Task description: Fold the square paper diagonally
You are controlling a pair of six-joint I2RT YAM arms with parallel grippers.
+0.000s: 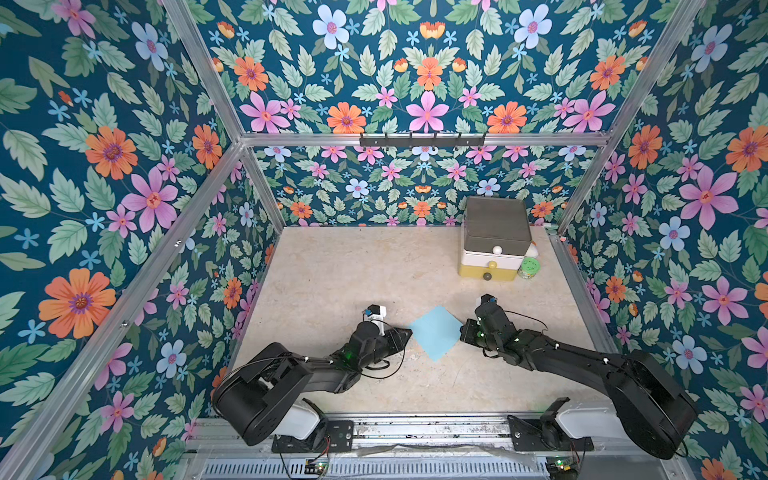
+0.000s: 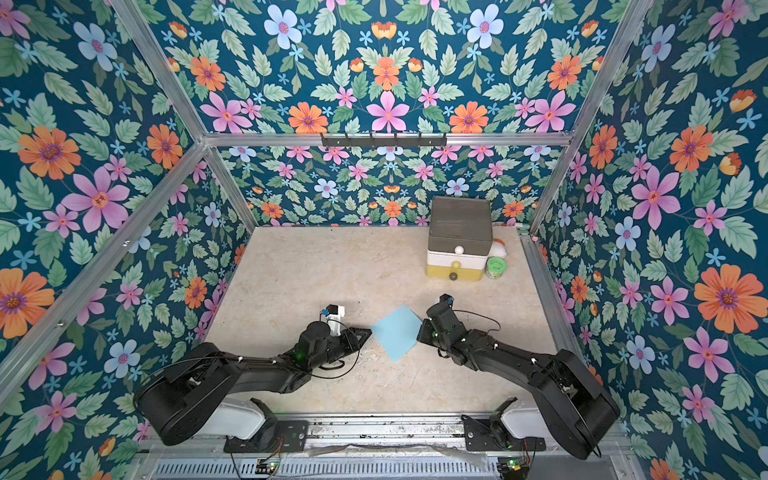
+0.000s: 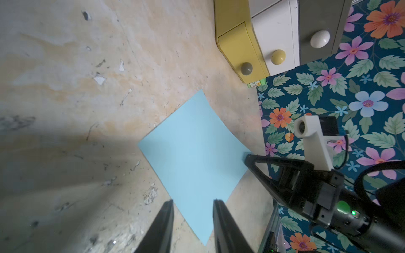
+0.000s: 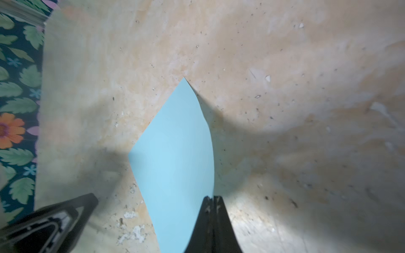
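A light blue square paper point(image 1: 434, 331) lies diamond-wise on the table between my two grippers. My left gripper is part open above the paper's left side, with nothing held between its blurred fingers. My right gripper is shut at the paper's right corner, its tips pinching that corner, which lifts slightly in a curve with a shadow beside it in the right wrist view.
A grey, white and yellow drawer box point(image 1: 493, 240) stands at the back right, with a green round container point(image 1: 529, 267) beside it. The back left and middle of the table point(image 1: 344, 264) are clear.
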